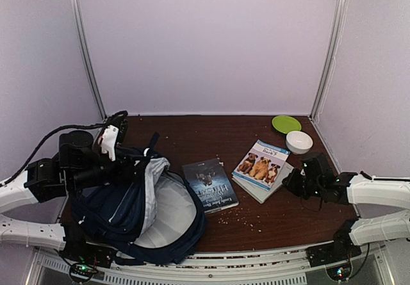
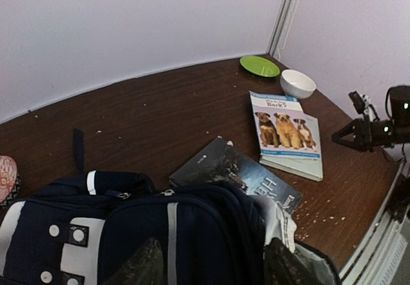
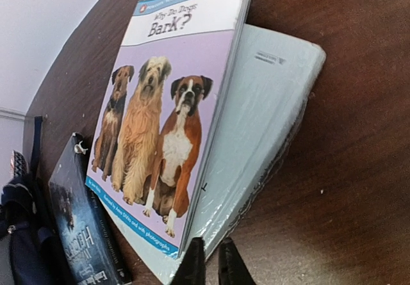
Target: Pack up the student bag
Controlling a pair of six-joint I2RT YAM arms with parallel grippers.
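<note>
A navy backpack (image 1: pixel 109 208) lies at front left, pale lining showing. My left gripper is over it; its dark fingertips sit at the lower edge of the left wrist view, and whether they grip fabric is unclear. A dark book (image 1: pixel 208 186) lies right of the bag. Farther right, a dogs book (image 1: pixel 259 163) rests on a pale book (image 3: pixel 269 93). My right gripper is beside the pale book's near edge, fingertips slightly apart, nothing seen between them.
A green plate (image 1: pixel 286 123) and white bowl (image 1: pixel 298 141) stand at back right. A red patterned item (image 2: pixel 6 179) peeks out at far left. The back middle of the table is bare, with walls around.
</note>
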